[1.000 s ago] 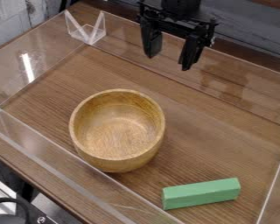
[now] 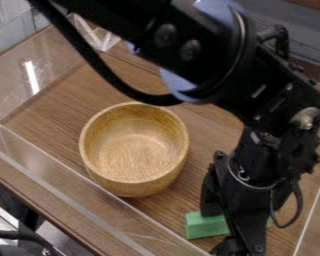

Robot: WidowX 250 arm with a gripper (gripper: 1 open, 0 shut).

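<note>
My gripper (image 2: 240, 215) is low at the front right, over a green block (image 2: 203, 225) that shows partly from under its fingers. The gripper is open; whether the block lies between both fingers is hard to tell, as the black gripper body hides much of it. A round wooden bowl (image 2: 133, 150) sits on the wooden surface to the left of the gripper.
Bare wooden surface (image 2: 63, 105) lies at the left, behind the bowl. Clear plastic edges run along the left and front, with dark cables at the lower left. The arm hides much of the back and right.
The arm has come from the back down to the front right, over the green block, and now covers much of it. The bowl looks unmoved.
</note>
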